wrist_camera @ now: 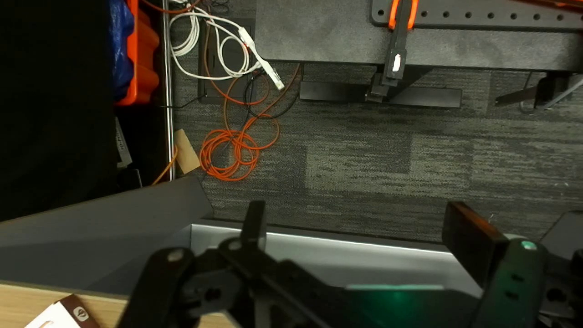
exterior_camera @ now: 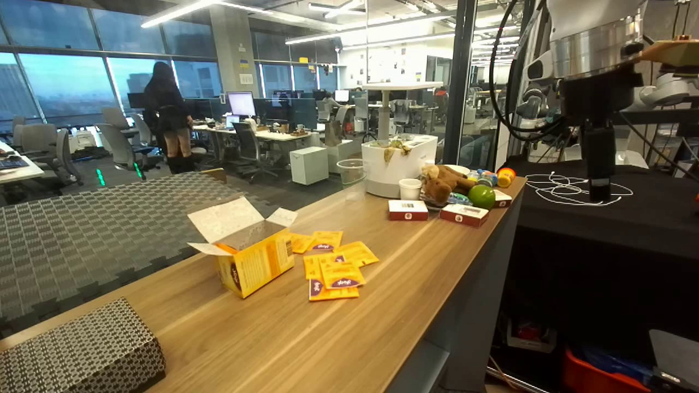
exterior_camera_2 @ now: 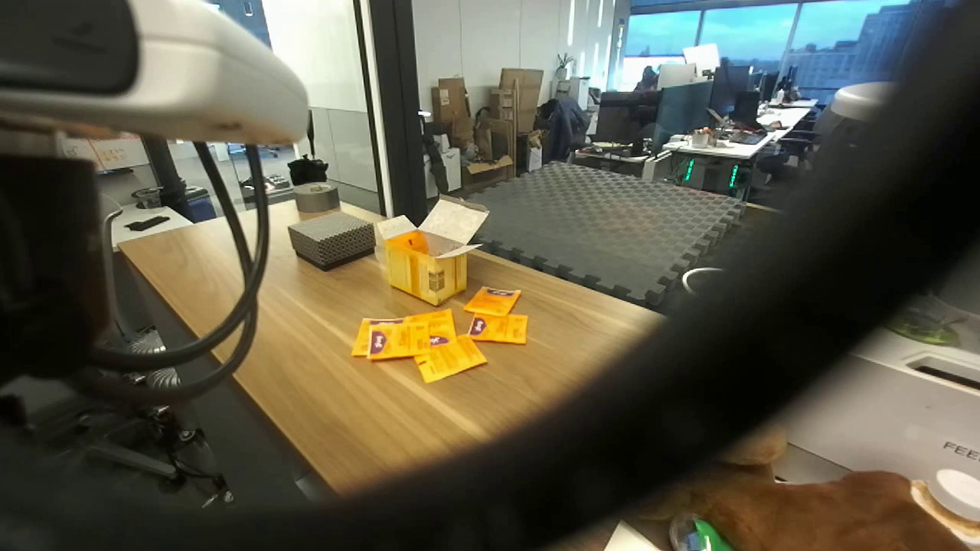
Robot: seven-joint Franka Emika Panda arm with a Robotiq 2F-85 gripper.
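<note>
My gripper is open, its fingers wide apart with nothing between them; below it in the wrist view show the floor and the edge of the counter. In the first exterior view it hangs at the right, off the counter's side. An open yellow box (exterior_camera: pixel 262 265) stands on the wooden counter (exterior_camera: pixel 393 295), flaps up, with something orange inside. Several yellow sachets (exterior_camera: pixel 342 275) lie loosely overlapping beside that box, as the second exterior view shows too, where the sachets (exterior_camera_2: pixel 400 339) lie in front of the box (exterior_camera_2: pixel 427 271). The gripper is well away from both.
A patterned dark box (exterior_camera: pixel 82 347) sits at the counter's near end. Toward the far end are red-and-white boxes (exterior_camera: pixel 407 210), a white cup (exterior_camera: pixel 410 189), a brown plush toy (exterior_camera: pixel 437 184), a green fruit (exterior_camera: pixel 481 196) and a white machine (exterior_camera: pixel 400 164). Bare counter lies around the sachets.
</note>
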